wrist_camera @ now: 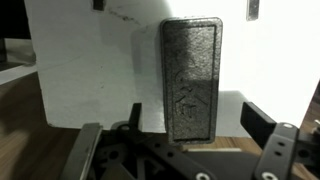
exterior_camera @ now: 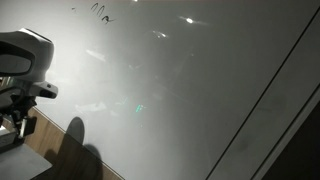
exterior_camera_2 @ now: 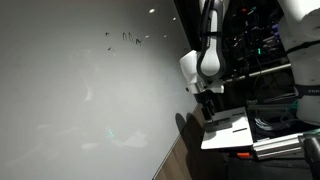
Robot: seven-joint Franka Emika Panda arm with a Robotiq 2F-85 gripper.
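Observation:
In the wrist view a dark grey rectangular block (wrist_camera: 190, 75), rounded at the corners and perhaps an eraser, lies lengthwise on a white surface (wrist_camera: 95, 70). My gripper is open, one finger on each side of the block's near part with gaps between. Whether the fingers reach down to its level is hard to tell. From outside, the gripper (exterior_camera_2: 209, 106) points down over a small white platform (exterior_camera_2: 226, 134); the block can just be made out there in exterior view 2.
A large whiteboard (exterior_camera: 170, 80) fills much of the outside views, with dark scribbles (exterior_camera: 102, 13) at its top and a small green mark (exterior_camera: 139, 109). Cables and dark gear (exterior_camera_2: 265, 110) crowd the area beside the platform.

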